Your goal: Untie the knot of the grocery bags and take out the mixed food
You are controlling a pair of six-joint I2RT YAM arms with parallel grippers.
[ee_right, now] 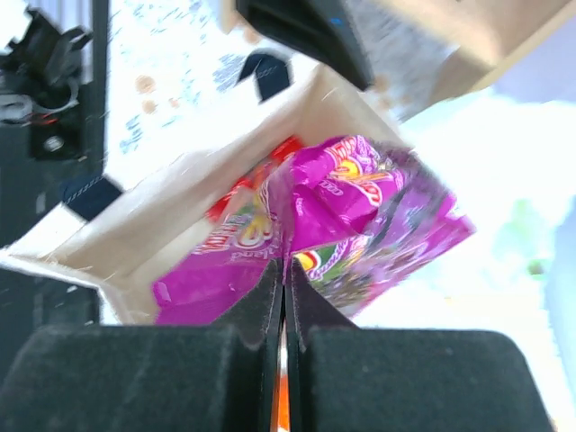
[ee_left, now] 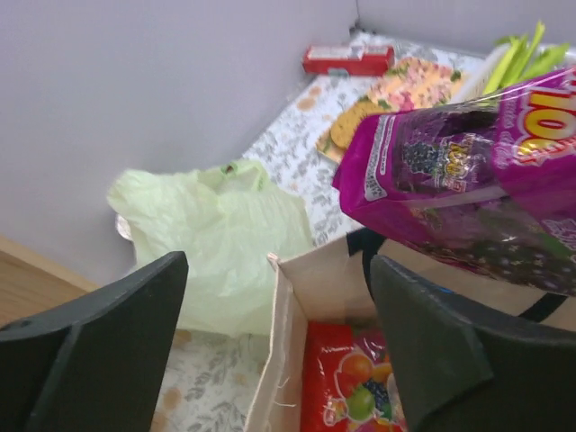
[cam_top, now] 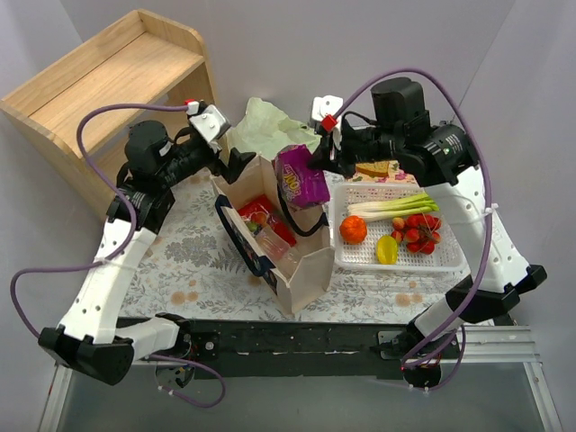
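A purple food packet (cam_top: 301, 175) is lifted over the open paper grocery bag (cam_top: 301, 274); my right gripper (cam_top: 319, 157) is shut on it, its fingertips pinching the film in the right wrist view (ee_right: 284, 265). Inside the bag lie a red packet (cam_top: 263, 216) with printed fruit and a clear item (cam_top: 274, 245). My left gripper (cam_top: 231, 167) stands open at the bag's upper left, nothing between its fingers; in the left wrist view the purple packet (ee_left: 459, 180) is beyond its right finger.
A white basket (cam_top: 369, 261) with vegetables and fruit stands right of the bag. A pale green bag (cam_top: 270, 126) lies behind, a wooden shelf (cam_top: 117, 72) at the back left. The table left of the bag is clear.
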